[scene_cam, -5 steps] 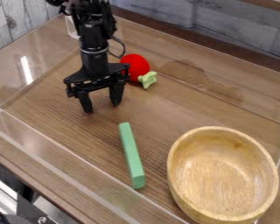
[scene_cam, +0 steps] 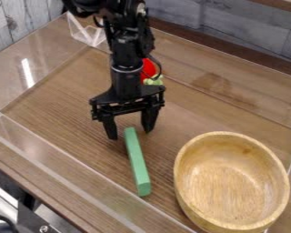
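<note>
The black gripper [scene_cam: 130, 126] hangs low over the wooden table, its two fingers apart at the upper end of a long green bar [scene_cam: 138, 166]. The bar lies on the table pointing toward the front edge. Behind the arm, a red round object [scene_cam: 149, 69] and a small light-green piece [scene_cam: 158, 79] are partly hidden.
A large tan bowl [scene_cam: 231, 182] takes up the front right. The wooden table [scene_cam: 57, 118] is clear to the left and at the back right. A clear plastic item [scene_cam: 85, 25] sits at the back left corner.
The arm has moved toward the camera and to the right, from empty table to over the green bar's upper end. It now hides more of the red object and light-green piece.
</note>
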